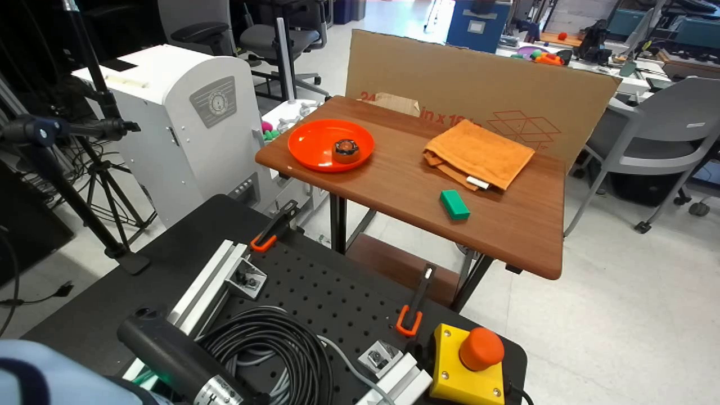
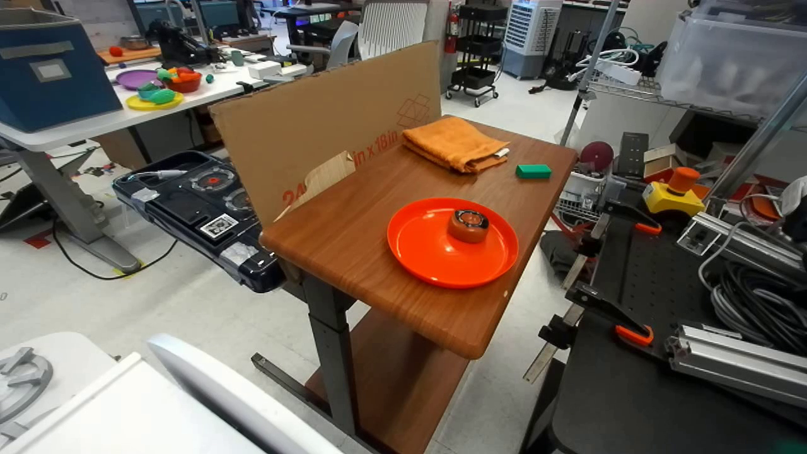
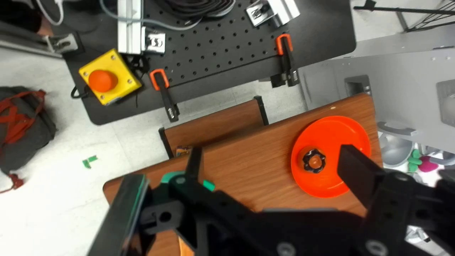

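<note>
An orange-red plate (image 1: 317, 152) lies on the brown wooden table (image 1: 398, 182), toward its left end in exterior view 1. On the plate sits a small brown round object (image 1: 346, 152) with a dark ringed top. A green block (image 1: 455, 205) rests near the table's front edge, apart from the folded orange cloth (image 1: 479, 155) behind it. In the wrist view my gripper is open, its fingers wide apart above the table with nothing held between them. One finger partly hides the green block (image 3: 209, 185) there. Neither exterior view shows the gripper.
A cardboard panel (image 2: 333, 113) stands along the table's back edge. The black pegboard bench (image 1: 324, 277) carries clamps, coiled cables (image 1: 277, 351) and a yellow box with a red button (image 1: 469, 364). Bare tabletop lies between plate and cloth.
</note>
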